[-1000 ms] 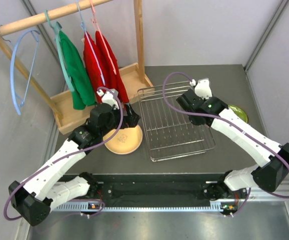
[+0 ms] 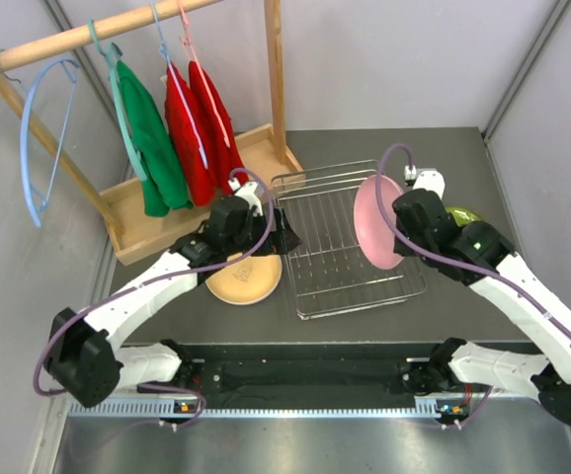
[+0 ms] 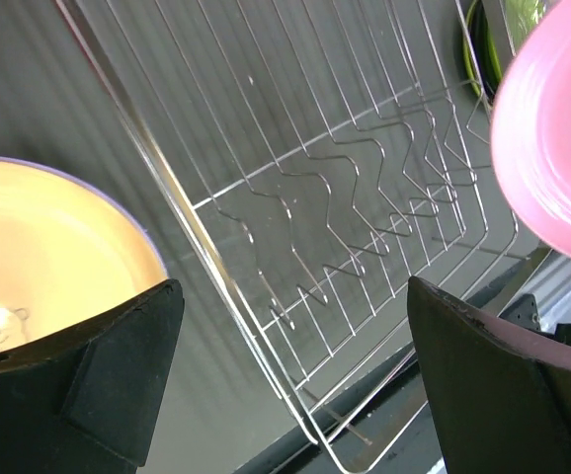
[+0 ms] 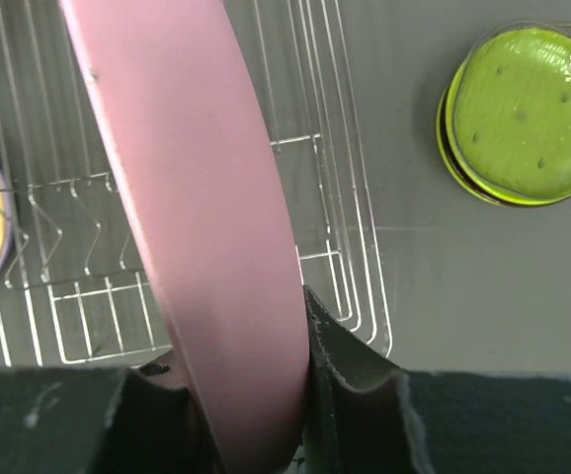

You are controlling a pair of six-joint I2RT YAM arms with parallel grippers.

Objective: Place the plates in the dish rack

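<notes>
The pink plate [image 2: 376, 222] is tilted up on edge over the right part of the wire dish rack [image 2: 330, 293]. My right gripper is shut on its rim, one finger on each face. In the left wrist view the pink plate [image 3: 560, 128] appears at upper right, apart from my left fingers. My left gripper [image 2: 293, 240] stands open at the rack's left side, nothing between its fingers. A yellow plate [image 2: 244, 281] lies flat on the counter left of the rack. No plate stands in the rack's slots [image 3: 340, 217].
Green dishes [image 4: 528, 114] sit stacked on the counter right of the rack, partly hidden by my right arm from above. A wooden clothes stand [image 2: 132, 232] with hung garments fills the back left. Bare counter [image 2: 453, 321] lies front right.
The right gripper has moved right from over the rack, and the pink plate, not in sight a second ago, now shows with its face turned to the camera. My left gripper shifted right toward the rack.
</notes>
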